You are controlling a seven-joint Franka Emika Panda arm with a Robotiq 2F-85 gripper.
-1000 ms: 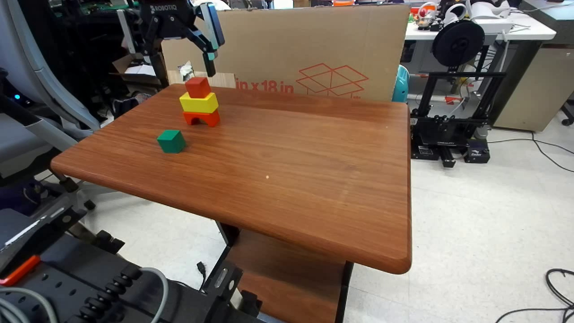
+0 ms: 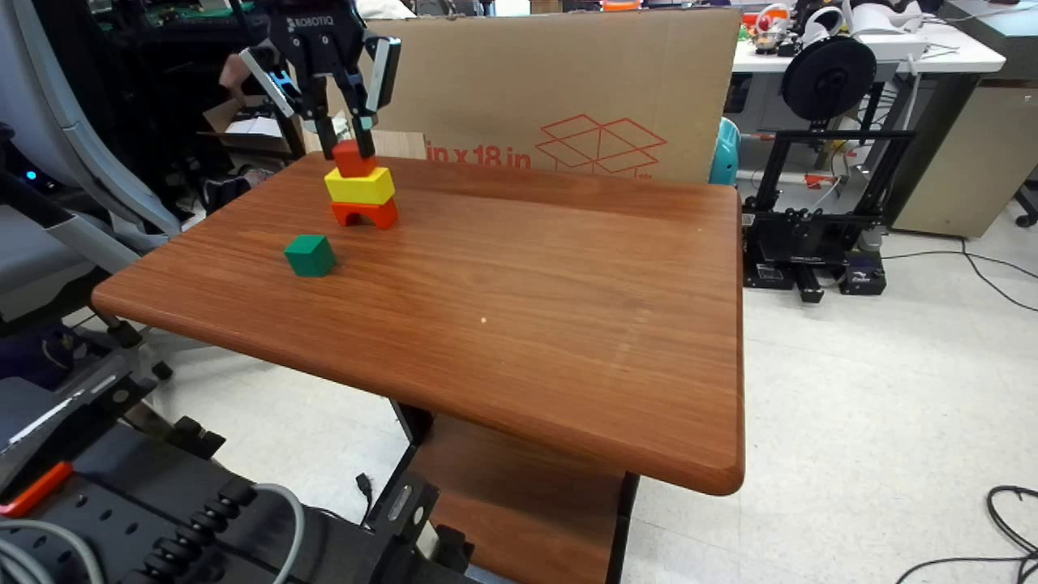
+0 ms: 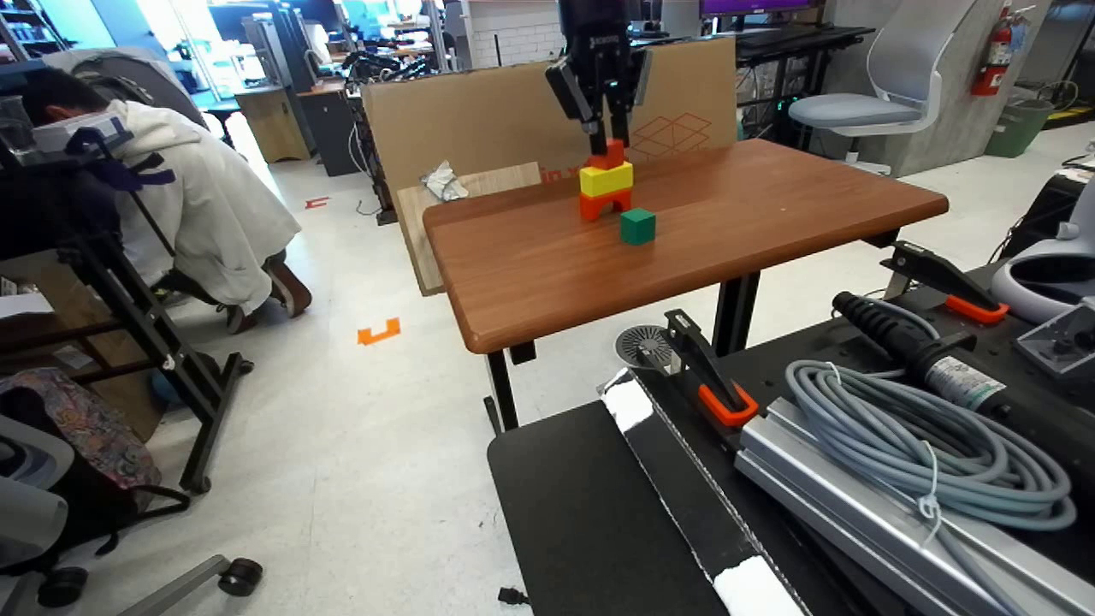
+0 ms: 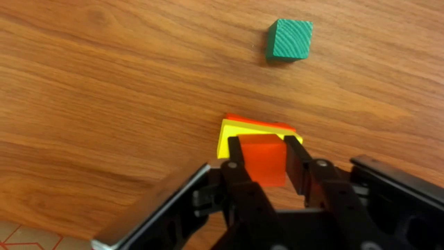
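A red-orange cube tops a small stack, resting on a yellow block that lies across an orange arch-shaped block. My gripper points down over the stack, one finger on each side of the cube. In the wrist view the fingers appear close against the cube's sides, and whether they press on it cannot be told. Part of the yellow block is hidden beneath the cube and fingers. Apart from the stack, a green cube sits alone on the wooden table.
Bare tabletop stretches to the right of the blocks. A large cardboard sheet stands upright along the table's far edge, behind the stack. In exterior view 2 a person crouches at the left, clear of the table.
My gripper has come down to the top of the stack, and its fingers have drawn much closer together around the red-orange cube. The blocks appear where they were.
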